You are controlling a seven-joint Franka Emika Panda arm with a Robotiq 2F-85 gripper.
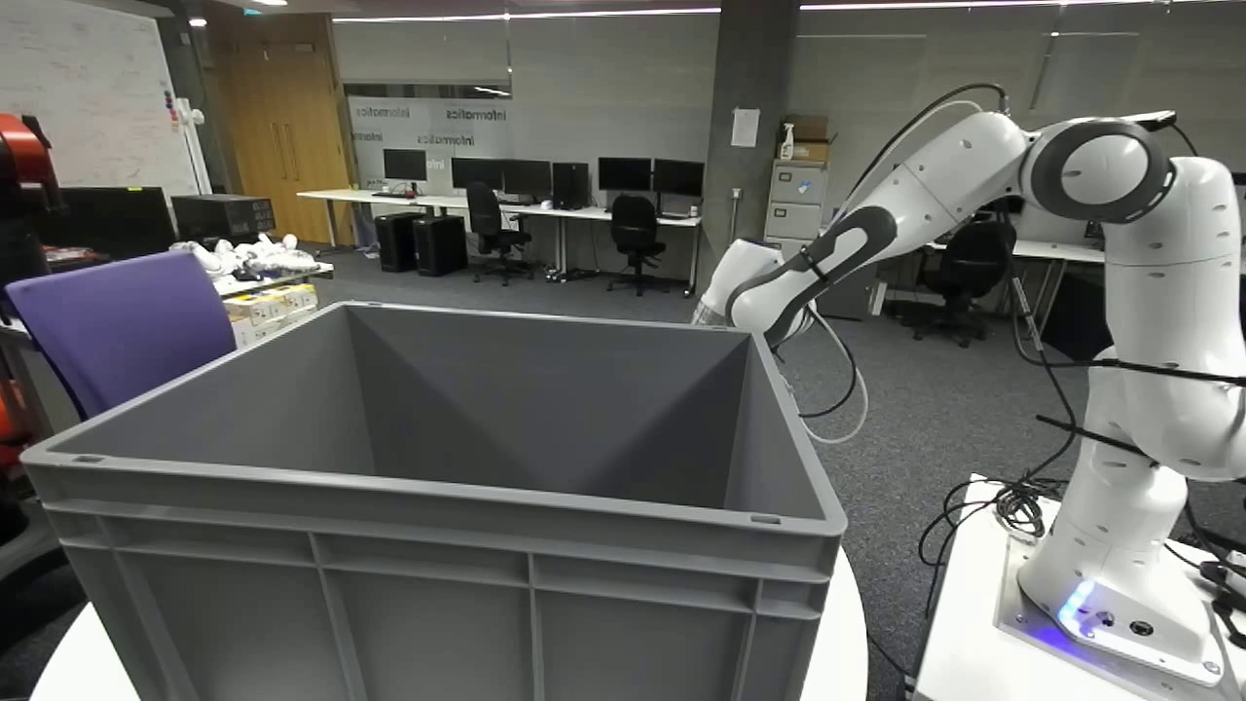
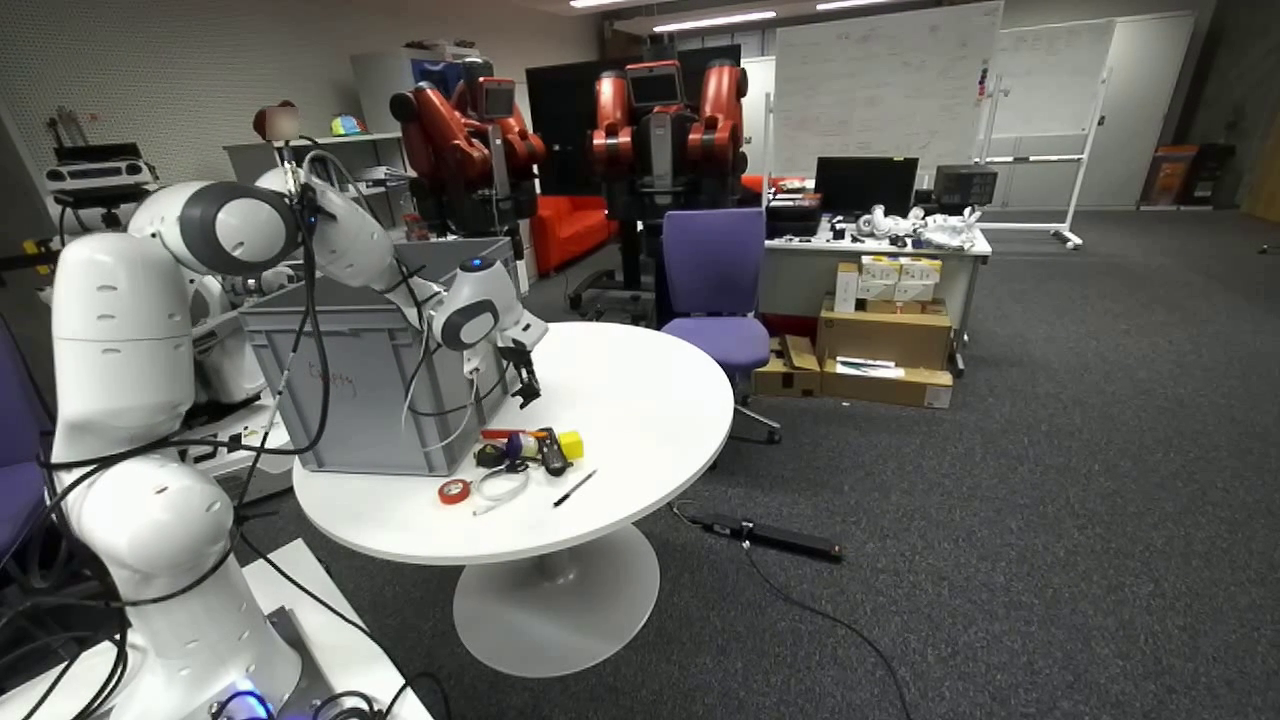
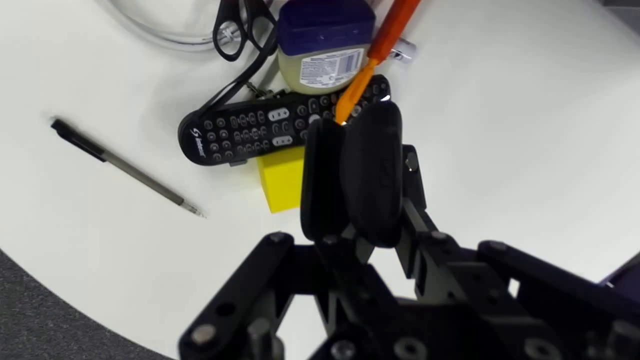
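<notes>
My gripper is shut on a black rounded object (image 3: pixel 375 174) in the wrist view. Its dark colour blends with the fingers, so what it is cannot be told. In exterior view 2 the gripper (image 2: pixel 523 382) hangs above the white table, apart from the things lying there. Beneath it in the wrist view are a black remote (image 3: pixel 252 132), a jar with a blue lid (image 3: pixel 327 45), a yellow block (image 3: pixel 282 177), black scissors (image 3: pixel 243 30) and a red-orange tool (image 3: pixel 384 45). The tall bin hides the gripper in exterior view 1.
A deep grey bin (image 1: pixel 444 549) stands on the table beside the arm; the inside that shows is bare. A pen (image 3: pixel 135 171), a white cable (image 2: pixel 501 485) and a red tape roll (image 2: pixel 453 491) lie on the tabletop (image 2: pixel 648 396). Its far side is clear.
</notes>
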